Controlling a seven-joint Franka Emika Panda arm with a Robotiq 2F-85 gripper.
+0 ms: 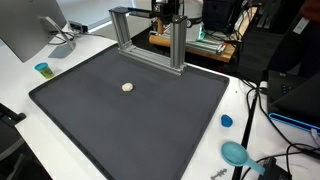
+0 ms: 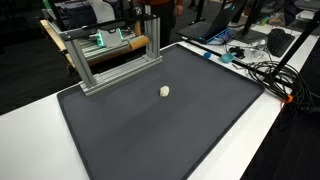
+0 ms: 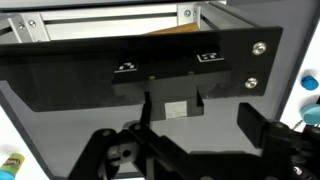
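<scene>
A small pale round piece [image 1: 127,87] lies on the dark grey mat [image 1: 95,110]; exterior view 2 shows the same pale piece [image 2: 164,91] with bare mat around it. In the wrist view my gripper is open, its dark fingers [image 3: 268,133] spread wide apart. A black bar [image 3: 60,72] with screws crosses the view beyond the fingers, with a small grey square [image 3: 177,109] at its middle. I see nothing gripped. The pale piece cannot be made out in the wrist view.
A metal frame [image 2: 122,70] stands at one edge of the mat. On the white table are a green-blue cup [image 1: 44,70], a blue cap [image 1: 226,121] and a teal ladle [image 1: 238,155]. Cables [image 2: 268,72] lie beyond the mat. Most of the mat is clear.
</scene>
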